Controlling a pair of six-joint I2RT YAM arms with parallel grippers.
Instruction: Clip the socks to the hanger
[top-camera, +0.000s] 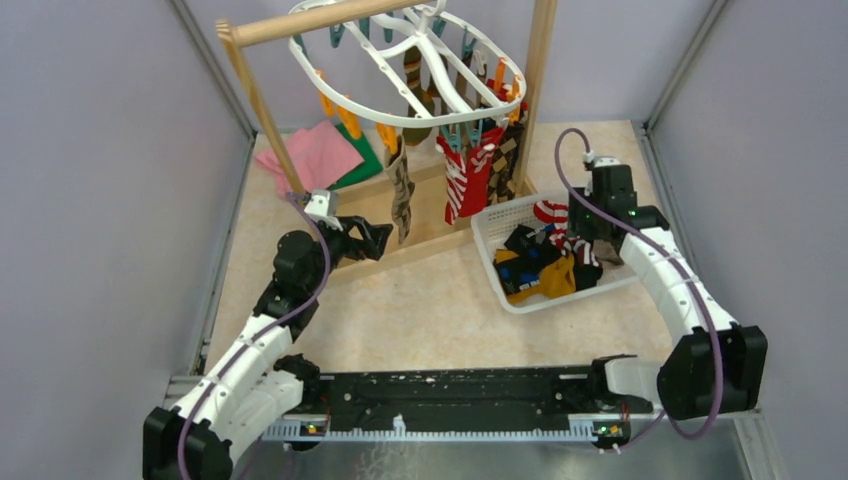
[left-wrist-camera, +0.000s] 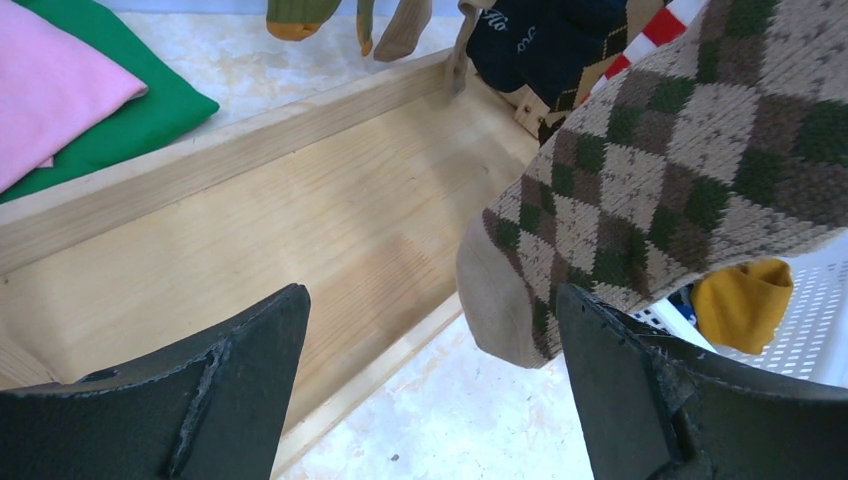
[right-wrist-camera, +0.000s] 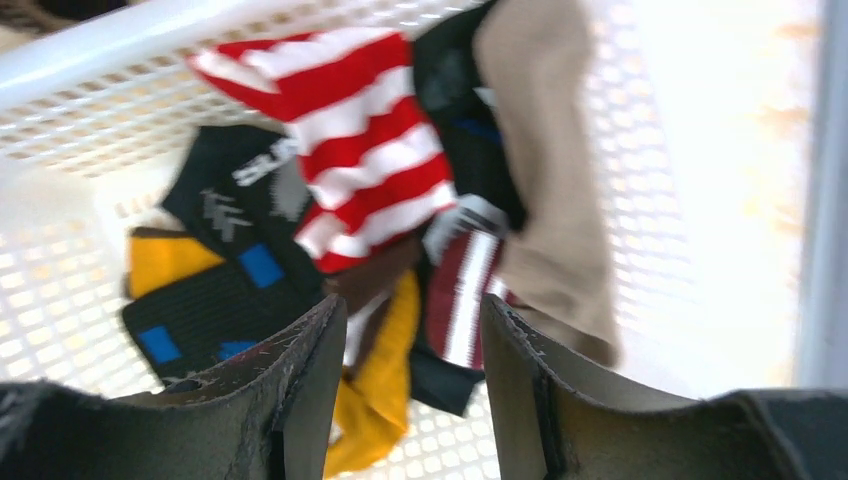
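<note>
Socks hang from clips on the white oval hanger (top-camera: 357, 108), including a red striped one (top-camera: 465, 180) and an argyle one (left-wrist-camera: 660, 160), which hangs close beyond my open left gripper. The white basket (top-camera: 515, 300) holds mixed socks: red-and-white striped (right-wrist-camera: 360, 140), black (right-wrist-camera: 240, 190), mustard (right-wrist-camera: 370, 420) and taupe (right-wrist-camera: 550, 200). My right gripper is open above the basket, nothing between its fingers; the right wrist view is blurred.
A wooden frame with a tray base (left-wrist-camera: 200, 240) carries the hanger. Pink (top-camera: 315, 155) and green (top-camera: 365, 170) cloths lie behind it at the left. The table's front middle (top-camera: 420, 320) is clear.
</note>
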